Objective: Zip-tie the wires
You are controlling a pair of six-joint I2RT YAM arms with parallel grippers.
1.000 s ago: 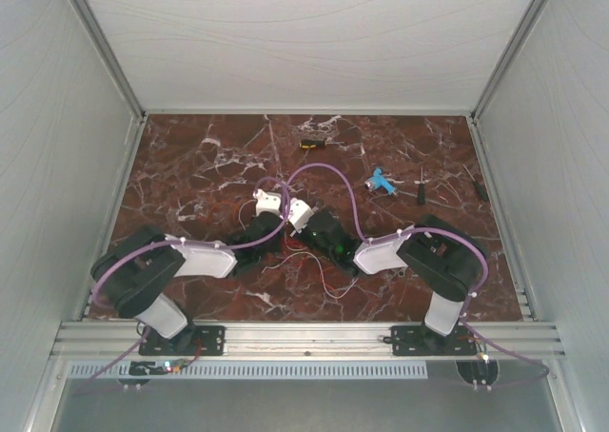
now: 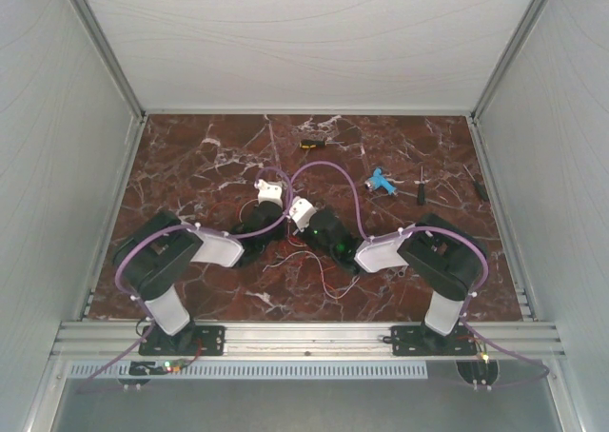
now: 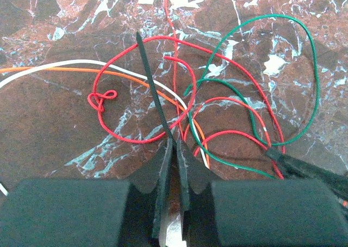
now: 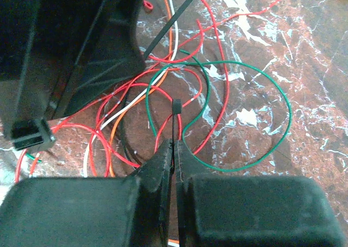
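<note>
In the left wrist view, a bundle of white, orange, red and green wires lies loosely looped on the table. My left gripper is shut on a black zip tie, whose strip sticks out past the fingertips. My right gripper is shut too, gripping the thin strip just below the small square head. A dark curve of the tie shows beside the wires in the right wrist view, running between both grippers. Whether it fully encircles the bundle is partly hidden.
Both arms meet near the table's middle, their tips close together. A blue tool, a screwdriver, a yellow-black tool and a dark tool lie farther back. The rear left of the marble table is clear.
The left arm has shifted slightly right and toward the back, its elbow coming inward. My right arm is almost still.
</note>
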